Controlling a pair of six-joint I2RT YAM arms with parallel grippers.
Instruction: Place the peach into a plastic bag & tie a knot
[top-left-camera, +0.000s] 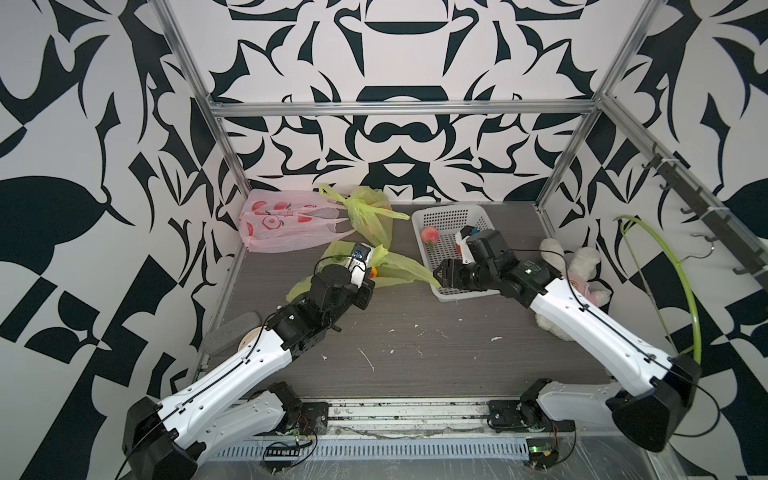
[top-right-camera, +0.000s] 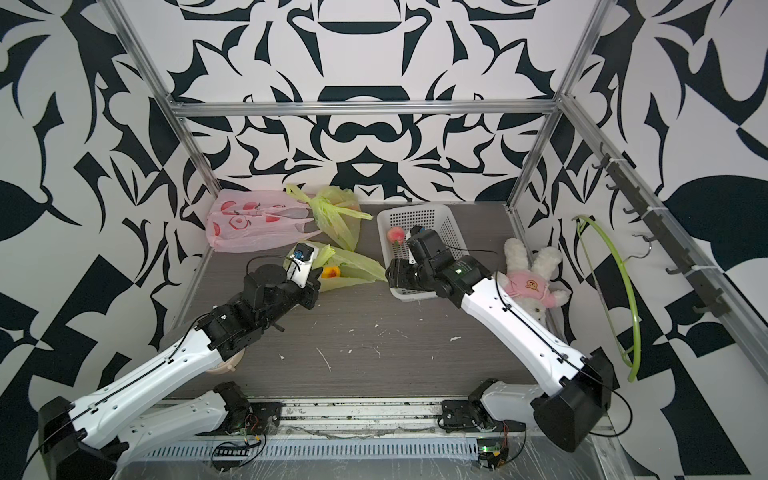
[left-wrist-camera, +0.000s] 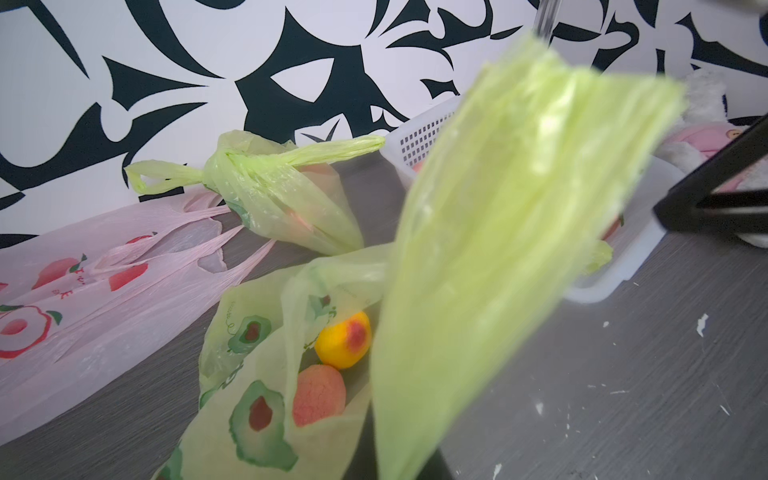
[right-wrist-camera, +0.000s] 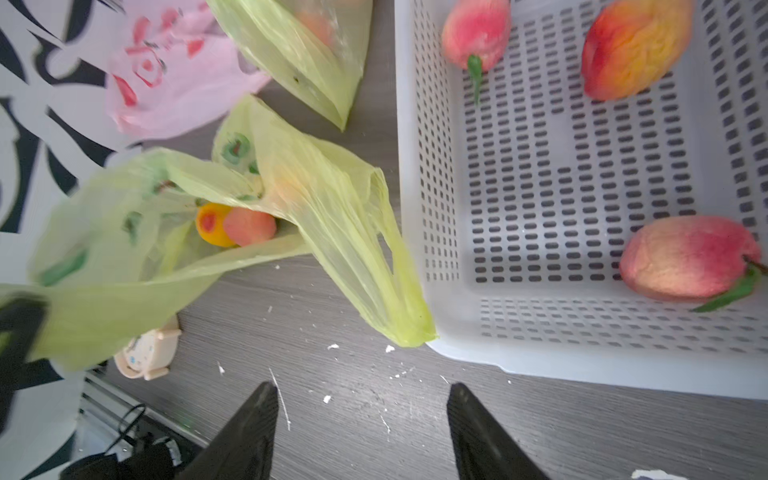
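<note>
My left gripper is shut on the rim of an open green plastic bag (right-wrist-camera: 320, 208), raising that side of its mouth. Inside the bag lie a pinkish peach (left-wrist-camera: 318, 396) and a yellow-orange fruit with a red blotch (left-wrist-camera: 344, 339). The bag's far handle droops against the basket's near corner. Over the basket's left front, my right gripper is open, its fingers spread and empty. Three fruits rest in the white basket (right-wrist-camera: 424, 160): a pink peach (right-wrist-camera: 684, 257), another leafy pink peach (right-wrist-camera: 478, 32) and an orange-red fruit (right-wrist-camera: 636, 48).
Behind the open bag stands a knotted green bag (top-left-camera: 369, 214) with fruit inside. A flat pink bag (top-left-camera: 280, 220) lies at the back left. A plush toy (top-right-camera: 532, 284) sits right of the basket. The table's front middle is clear.
</note>
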